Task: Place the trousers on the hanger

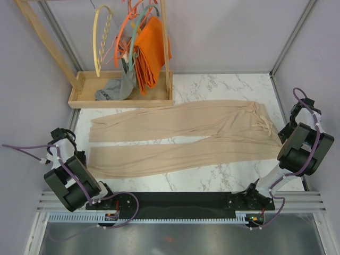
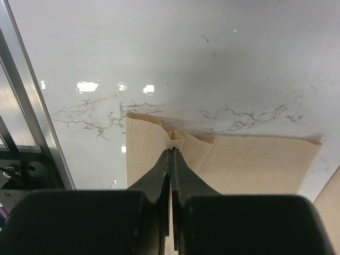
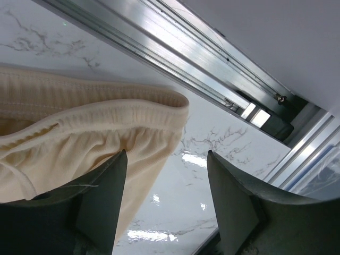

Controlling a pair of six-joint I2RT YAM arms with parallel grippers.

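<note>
Beige trousers (image 1: 175,116) lie flat across the white marbled table, waistband to the right, legs pointing left. My left gripper is shut at the end of the near leg, its tips against a small fold of fabric; whether cloth is between them cannot be made out. My right gripper stands open beside the waistband (image 3: 133,109), fingers apart over the trousers' edge and bare table. Hangers (image 1: 101,37) hang from the wooden rack at the back left.
The wooden rack's tray (image 1: 85,98) holds grey cloth, with orange cloth (image 1: 151,53) hanging above. Metal rails (image 3: 239,79) edge the table. Bare table shows at the back right and along the front.
</note>
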